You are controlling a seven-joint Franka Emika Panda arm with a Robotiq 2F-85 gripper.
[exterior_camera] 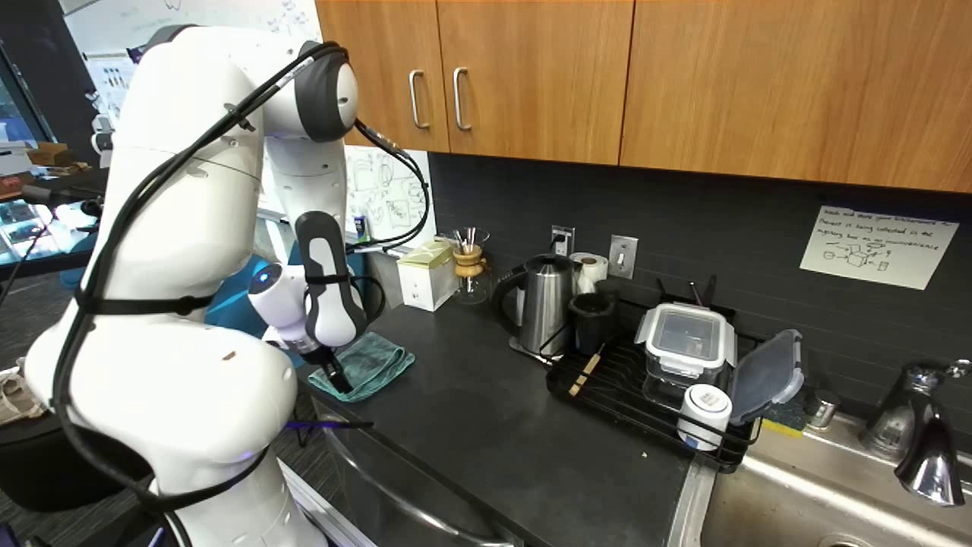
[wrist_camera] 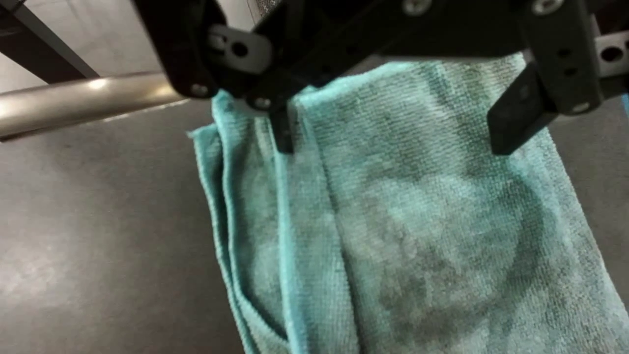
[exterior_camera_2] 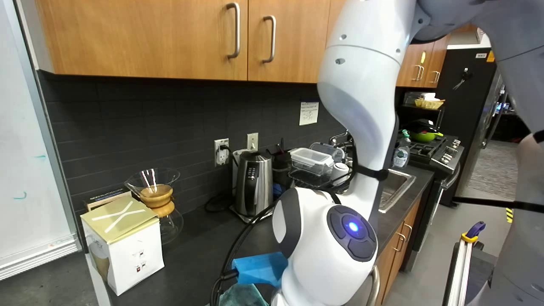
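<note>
A folded teal cloth (exterior_camera: 376,364) lies on the dark counter near its front left edge. My gripper (exterior_camera: 339,375) points down over it in exterior view 1. Seen from the wrist, the gripper is open, its two fingers (wrist_camera: 519,118) wide apart above the cloth (wrist_camera: 436,236). The left finger hangs over the cloth's layered folds, the right one near its far side. Nothing is held between them; whether a fingertip touches the cloth I cannot tell. In exterior view 2 the arm hides the gripper, and only a corner of the cloth (exterior_camera_2: 242,296) shows.
Behind the cloth stand a white box (exterior_camera: 428,279) and a glass coffee maker (exterior_camera: 469,264). A steel kettle (exterior_camera: 544,301) and a black dish rack (exterior_camera: 629,387) holding containers are farther right, before the sink (exterior_camera: 774,492). The middle of the counter (exterior_camera: 510,419) is bare.
</note>
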